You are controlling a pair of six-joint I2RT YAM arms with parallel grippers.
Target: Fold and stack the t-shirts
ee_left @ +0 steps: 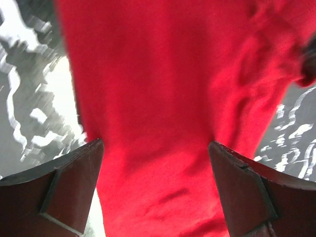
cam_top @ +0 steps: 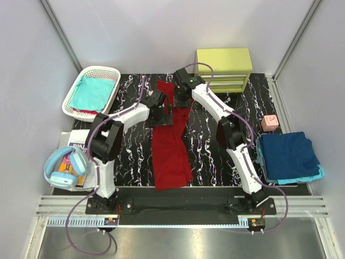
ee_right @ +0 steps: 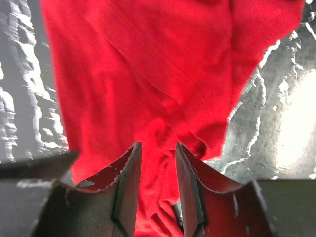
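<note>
A red t-shirt (cam_top: 171,156) lies as a long strip down the middle of the dark table, its upper part partly hidden by both arms. Above its left side my left gripper (cam_top: 163,117) hangs with fingers parted; in the left wrist view flat red cloth shows beyond its fingers (ee_left: 74,180), and none appears pinched. Over the shirt's upper right part is my right gripper (cam_top: 182,102). In the right wrist view its fingers (ee_right: 129,173) stand a narrow gap apart above creased red fabric (ee_right: 148,94).
Folded blue shirts (cam_top: 288,156) are piled at the right. A white basket (cam_top: 69,105) holds turquoise and red cloth. Headphones (cam_top: 80,162) lie on books at the left. A yellow-green box (cam_top: 223,60) stands at the back and a pink cube (cam_top: 269,123) to the right.
</note>
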